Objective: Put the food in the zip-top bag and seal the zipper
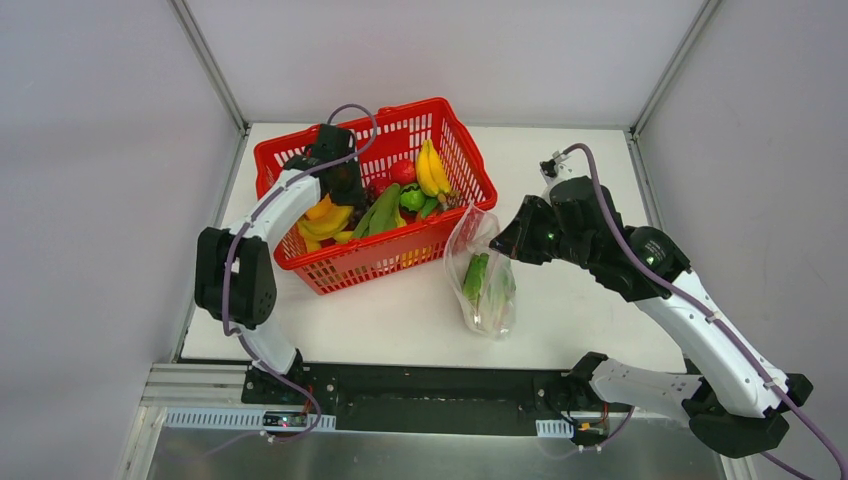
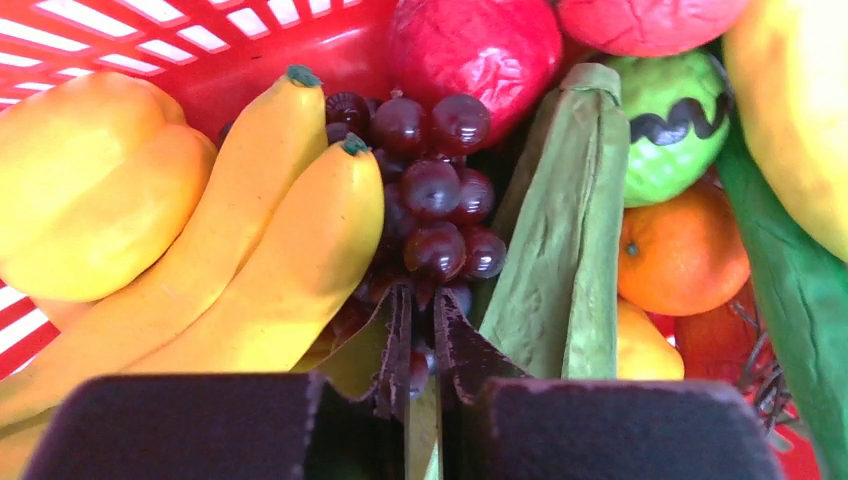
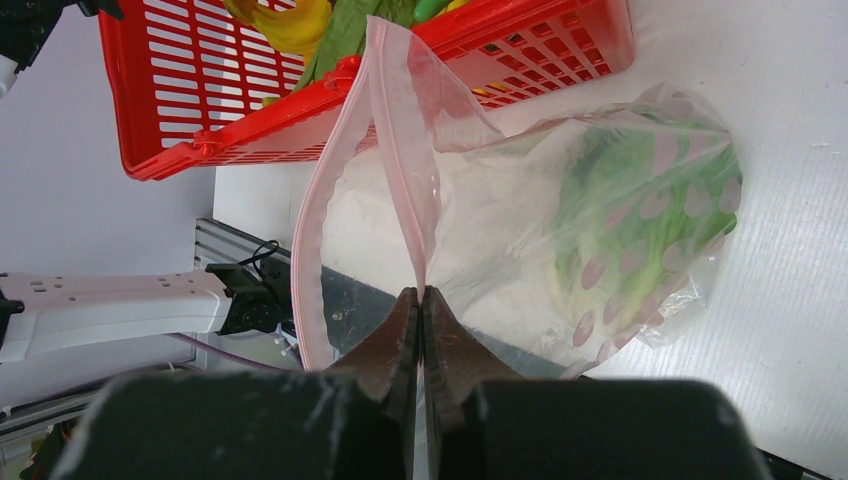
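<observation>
Among the food in the red basket point(image 1: 365, 260), my left gripper is shut, with nothing visible held between its fingers. Its tips are at the lower part of a bunch of dark red grapes point(image 2: 432, 188), between yellow bananas point(image 2: 320, 245) and a long green vegetable point(image 2: 560, 220). My right gripper is shut on the rim of the clear zip top bag point(image 3: 495, 225). The bag's mouth gapes beside the fingers, and a leafy green vegetable point(image 3: 645, 205) lies inside it. In the top view, the left fingertips are hidden by the arm.
Also in the basket are a green ball-shaped item point(image 2: 670, 125), an orange point(image 2: 685, 250), a red fruit point(image 2: 475, 60) and more bananas point(image 1: 432, 170). The bag stands against the basket's front right corner. The white table point(image 1: 400, 325) is clear in front of the basket.
</observation>
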